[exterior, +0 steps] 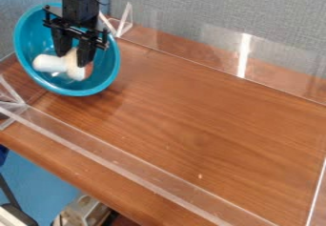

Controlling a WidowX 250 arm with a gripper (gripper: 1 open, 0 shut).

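A teal bowl (102, 77) sits at the upper left of the table. My black gripper (78, 52) reaches down into it from above and is shut on a white cylindrical object (53, 65), which lies slanted inside the bowl. The gripper's body hides part of the object and of the bowl's back; the exact contact at the fingertips is hard to make out.
Clear acrylic edging runs along the back and front of the table, with clear struts beside the bowl. A grey wall stands behind. The middle and right of the table are bare. A metal fixture is below the front edge.
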